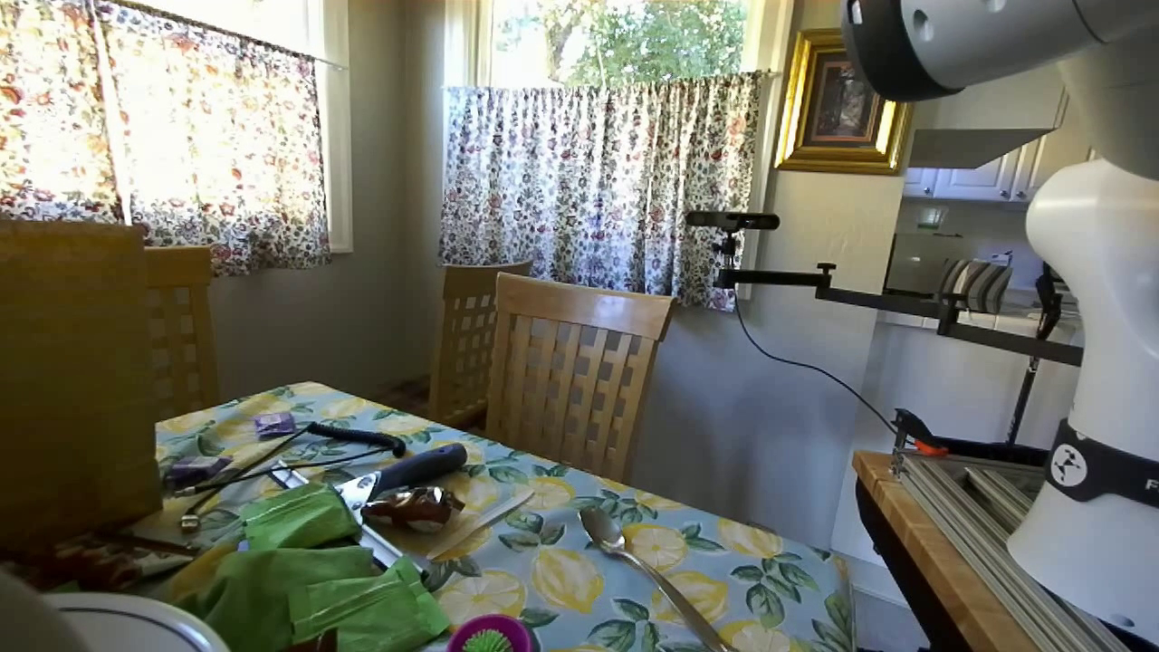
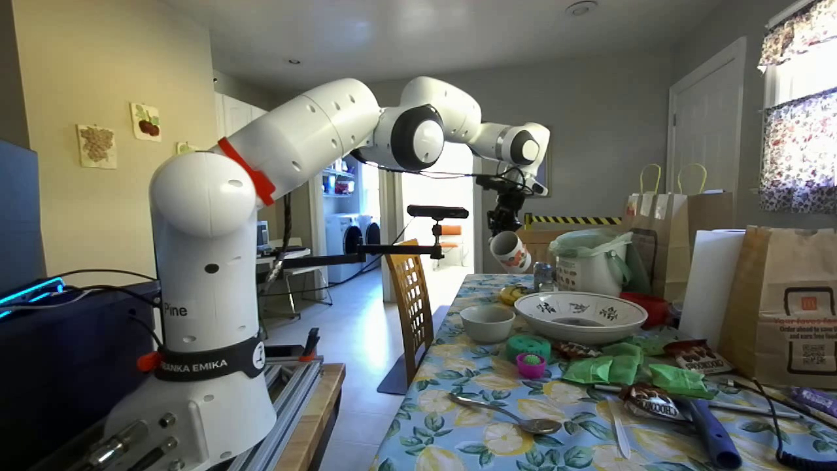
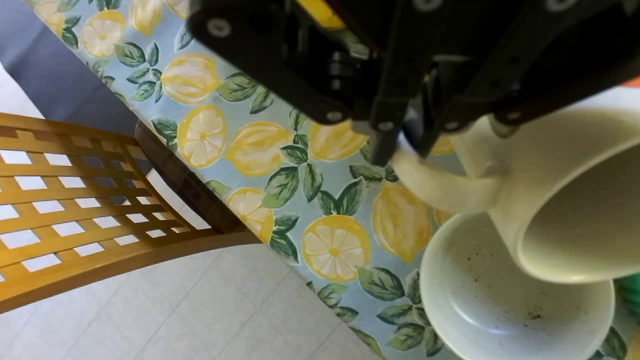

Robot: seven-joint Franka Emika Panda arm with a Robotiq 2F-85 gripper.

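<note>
A white mug (image 2: pixel 511 252) with a red and orange pattern hangs tilted in the air over the far part of the table. My gripper is shut on its handle (image 3: pixel 444 185), as the wrist view shows. The mug's mouth faces sideways and up, and the inside that shows looks empty. Below it in the wrist view, partly covered by the mug, stands a white bowl (image 3: pixel 480 300) with dark specks inside. From the side, that same bowl (image 2: pixel 487 323) sits on the table nearer than the mug, which is well above the tabletop.
A wide patterned dish (image 2: pixel 580 318) stands right of the bowl, with a white bin (image 2: pixel 590 265) behind it. Green packets (image 2: pixel 608 365), a spoon (image 2: pixel 510 415) and a pink cup (image 2: pixel 531 365) lie nearer. A wooden chair (image 3: pixel 90 204) stands against the table's edge.
</note>
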